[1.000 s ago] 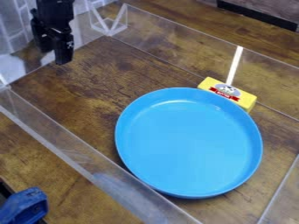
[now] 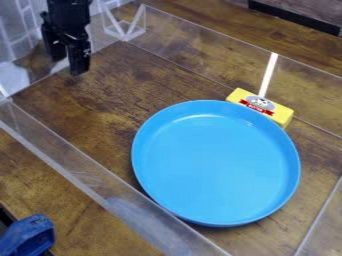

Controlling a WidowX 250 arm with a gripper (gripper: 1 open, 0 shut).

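My dark gripper (image 2: 70,45) hangs at the top left of the camera view, low at the far corner of the clear-walled tray, apart from the other objects. Its fingers are small and dark, so their exact stance is hard to make out. A large blue plate (image 2: 214,160) fills the lower right of the tray. Behind it, at the right, lies a yellow box (image 2: 261,105) with a red and white label, beside the plate's back edge.
The left and middle of the wooden tray floor (image 2: 107,90) are bare. Clear walls border it. A blue object (image 2: 30,236) lies outside the tray at the bottom left.
My gripper has shifted slightly to the right. The plate and the yellow box have not moved.
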